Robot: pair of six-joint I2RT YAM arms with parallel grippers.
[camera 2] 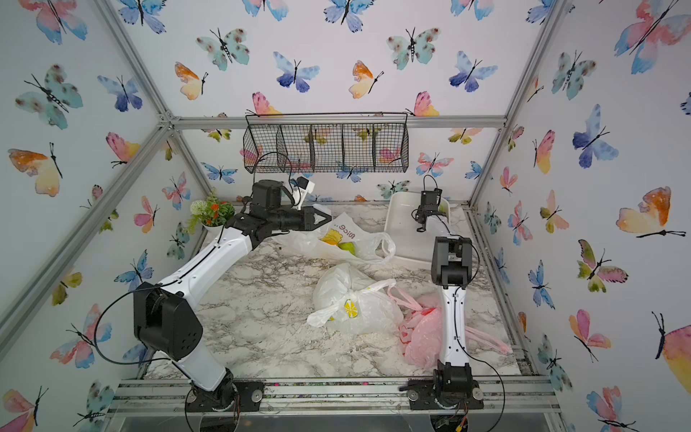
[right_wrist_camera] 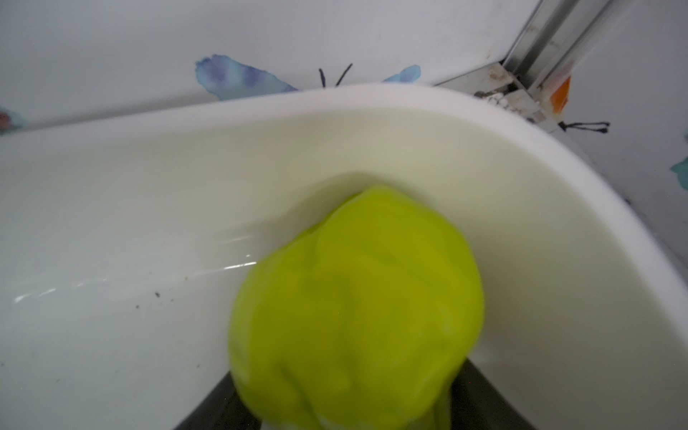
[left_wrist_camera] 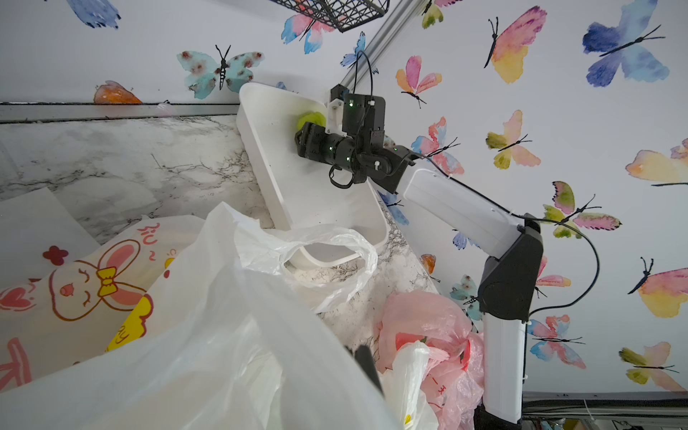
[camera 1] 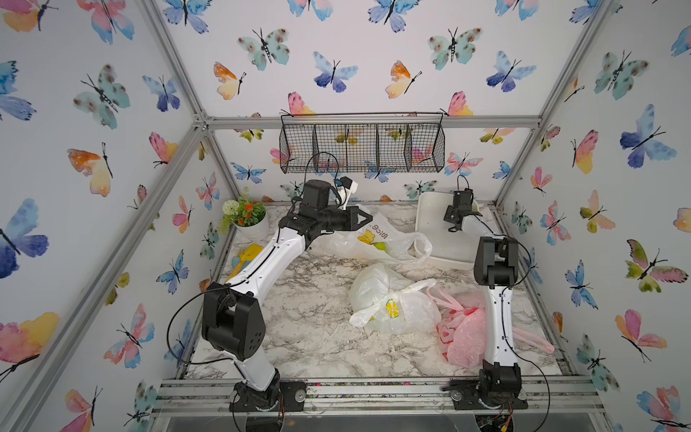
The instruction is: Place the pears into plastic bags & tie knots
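In the right wrist view a yellow-green pear (right_wrist_camera: 358,301) lies near the rounded corner of the white tray (right_wrist_camera: 129,286). My right gripper is open around it, with one dark finger (right_wrist_camera: 222,410) on each side. My left gripper (camera 1: 365,218) is shut at the white bag with the print (camera 1: 388,237). Its film (left_wrist_camera: 215,337) fills the near part of the left wrist view and hides most of the fingers, so whether any is pinched cannot be seen. Green and yellow show at the bag's middle. A tied white bag (camera 1: 385,302) sits mid-table.
Beside the tied white bag sits a pink bag (camera 1: 460,334), partly behind my right arm. A flower pot (camera 1: 252,226) and a yellow object (camera 1: 246,259) stand at the left. A wire basket (camera 1: 363,147) hangs above the back edge. The front left table is clear.
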